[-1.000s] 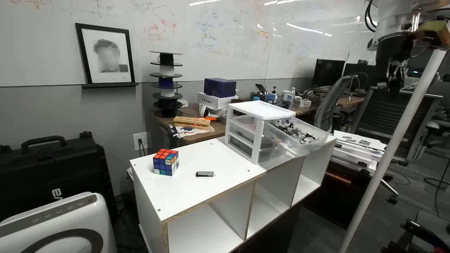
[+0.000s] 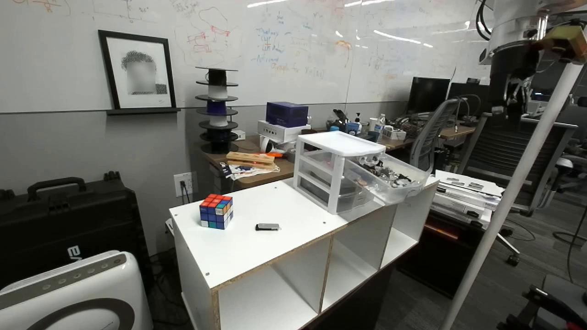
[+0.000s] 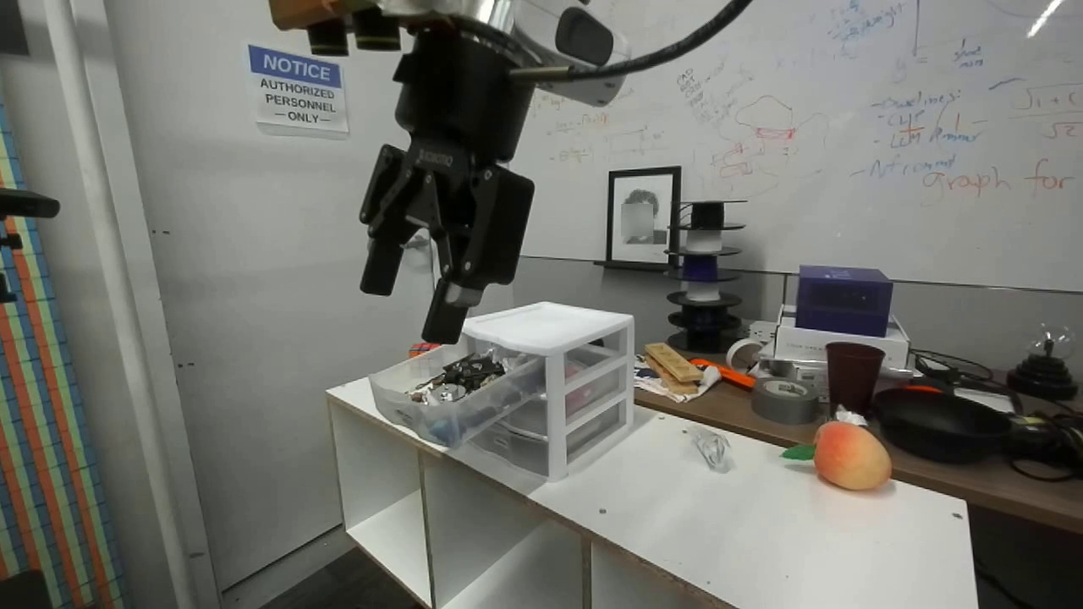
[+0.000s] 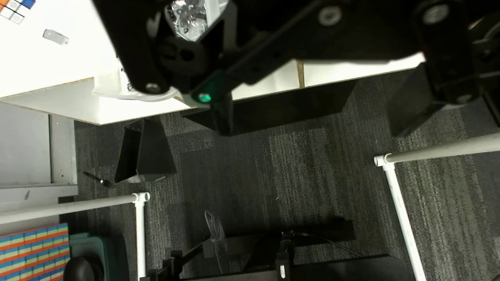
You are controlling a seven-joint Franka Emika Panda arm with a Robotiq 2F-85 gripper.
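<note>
My gripper (image 3: 401, 316) hangs in the air, its fingers spread and nothing between them. In exterior view 2 it appears above and in front of the small white drawer unit (image 3: 553, 323). The unit's top clear drawer (image 2: 393, 181) is pulled out and full of small dark and metallic parts. On the white shelf top (image 2: 258, 253) stand a Rubik's cube (image 2: 216, 211) and a small grey USB stick (image 2: 268, 226), both apart from my gripper. On the unit's other side, exterior view 2 shows a peach (image 3: 853, 457) with a green leaf and a crumpled clear wrapper (image 3: 712, 448).
A brown desk behind the shelf carries a black pan (image 3: 939, 423), duct tape (image 3: 784, 400), a dark cup (image 3: 854, 377) and boxes. White pipes (image 4: 398, 210) stand near the arm. Bare shelf surface surrounds the cube and the peach.
</note>
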